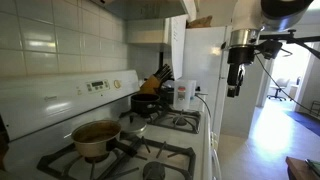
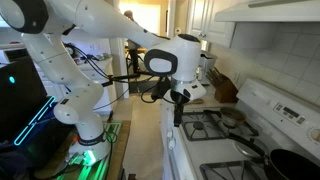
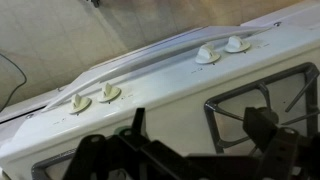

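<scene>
High above the front edge of a white stove (image 1: 135,150) hangs my gripper (image 1: 235,88), well clear of the pots in exterior view 1. In the wrist view its two dark fingers (image 3: 262,128) stand wide apart, and the stovetop with part of a burner grate shows between them. A brownish pot (image 1: 96,138) sits on the near left burner. Farther back are a dark pot (image 1: 147,104) and a pan (image 1: 132,125). Exterior view 2 has the gripper (image 2: 178,114) beside the stove's front edge, pointing down.
White control knobs (image 3: 207,54) line the stove's front, with a handle bar (image 3: 150,58) below them. A utensil holder (image 1: 184,95) stands past the stove. The floor (image 1: 255,150) in front is open. A range hood (image 2: 280,12) overhangs the burners.
</scene>
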